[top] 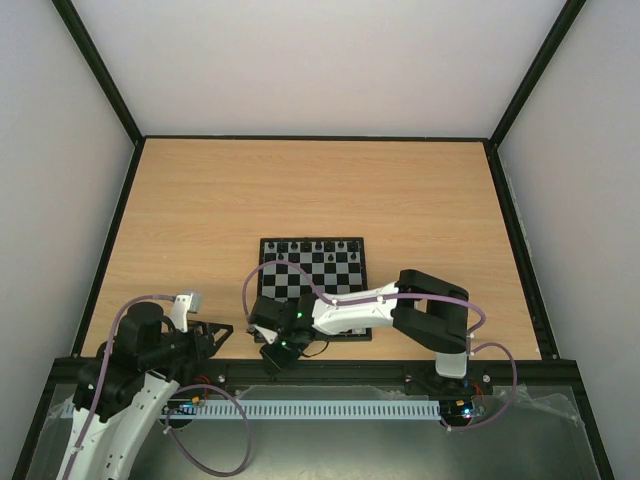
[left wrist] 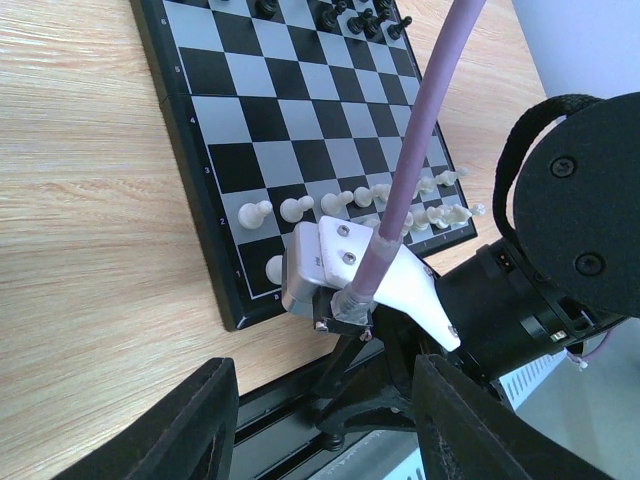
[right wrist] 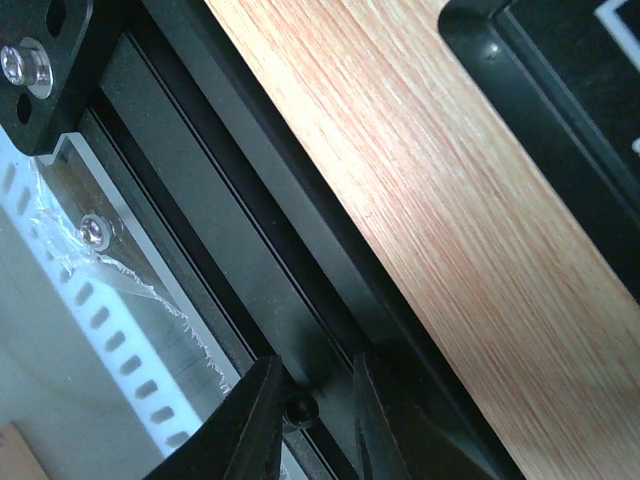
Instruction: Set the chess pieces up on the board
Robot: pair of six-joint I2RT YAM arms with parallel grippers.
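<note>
The black-framed chessboard lies on the wooden table, its near part hidden by my right arm in the top view. Black pieces stand on its far side, and white pieces stand along the near side, some hidden behind the right gripper. My right gripper is part open over the black rail in front of the board. A small dark round thing shows between its fingers; whether it is a piece or a bolt I cannot tell. Left of the board, my left gripper is open and empty.
A black rail runs along the table's front edge, with a white perforated strip in front of it. Purple hoses loop over both arms. The table behind the board is clear.
</note>
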